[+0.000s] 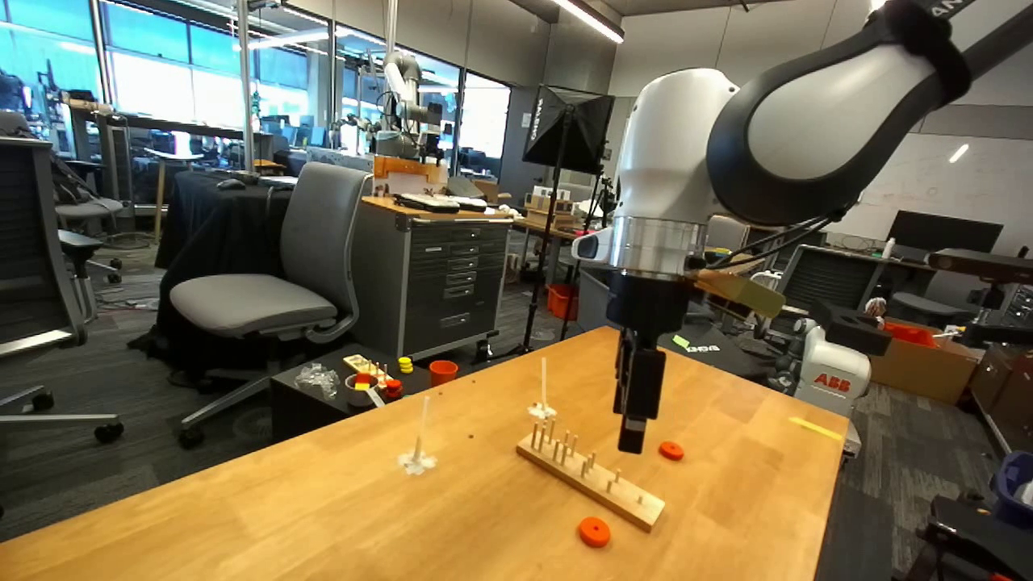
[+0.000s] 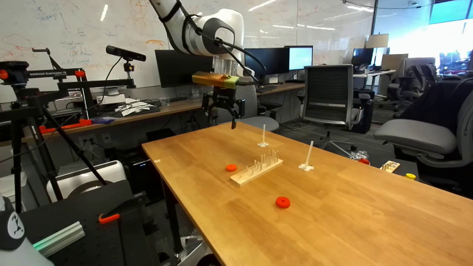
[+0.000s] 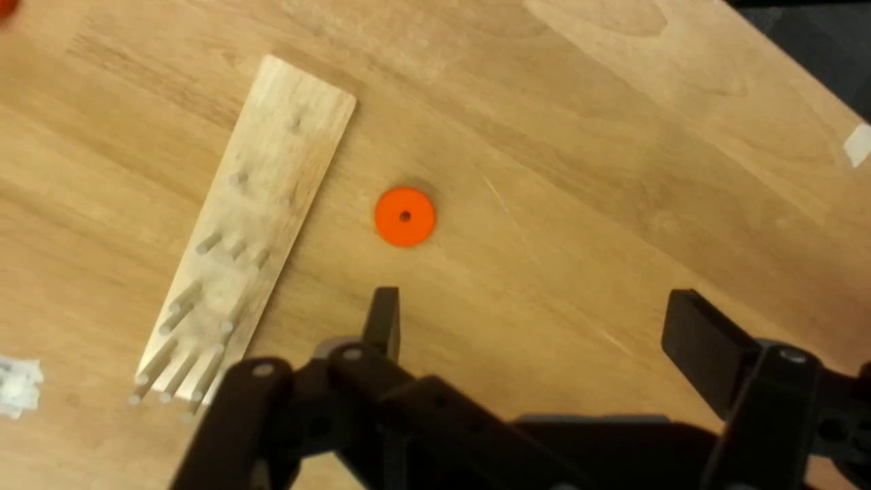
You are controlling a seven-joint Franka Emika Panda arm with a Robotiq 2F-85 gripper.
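My gripper hangs open above the table, its two fingers wide apart and nothing between them. An orange-red disc (image 3: 405,232) with a small centre hole lies flat on the wood, ahead of the fingers in the wrist view. Left of it lies a wooden peg board (image 3: 269,122), whose pegs rise in height toward one end. A second red disc (image 1: 593,532) rests across the board from the first, near its short-peg end. Both the near disc (image 2: 231,167) and the board's pegs (image 2: 268,159) are bare of anything stacked on them.
Two thin upright rods, one farther back (image 1: 544,386) and one nearer (image 1: 421,431), are fixed to the table with white bases. Wide stretches of the table (image 2: 354,212) are clear. A low black stand with small parts sits past the table's edge.
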